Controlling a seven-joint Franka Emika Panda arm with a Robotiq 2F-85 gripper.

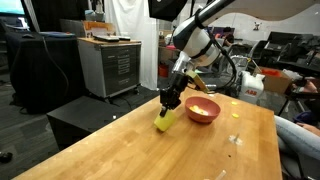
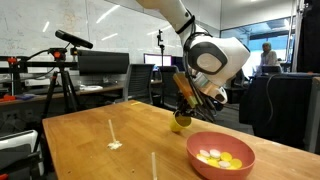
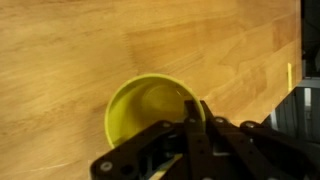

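A yellow cup point(image 3: 150, 107) sits in the grasp of my gripper, which is shut on its rim; the wrist view looks down into its round mouth. From the first exterior side, the cup point(image 1: 163, 120) is low over or on the wooden table, left of the red bowl; whether its base touches cannot be told. In the second exterior view, the cup point(image 2: 180, 122) is partly covered by the gripper point(image 2: 188, 112).
The red bowl point(image 1: 203, 109) stands close by on the right, with yellow and white pieces point(image 2: 220, 158) inside it. Thin white items point(image 2: 112, 132) lie on the table. Broad bare table point(image 1: 110, 150) stretches left of the cup.
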